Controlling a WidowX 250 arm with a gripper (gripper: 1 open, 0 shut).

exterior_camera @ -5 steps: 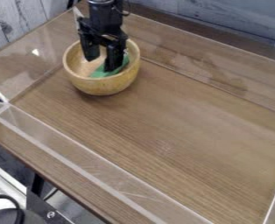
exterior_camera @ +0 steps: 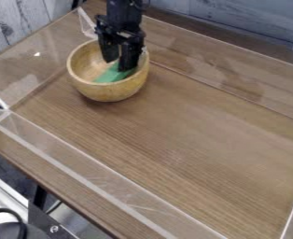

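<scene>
A tan round bowl [exterior_camera: 101, 90] sits near the top centre of the wooden table. A green object [exterior_camera: 109, 77] lies inside it, partly covered by the black gripper [exterior_camera: 119, 63], which reaches down into the bowl from above. Whether its fingers are open or shut on something is too small and dark to tell.
The wooden table [exterior_camera: 193, 149] is largely clear to the right and in front. A pale patterned area is at the far top left. Black cables or parts show at the lower left edge.
The gripper has shifted slightly within the bowl, and the green object's visible part has shifted a little.
</scene>
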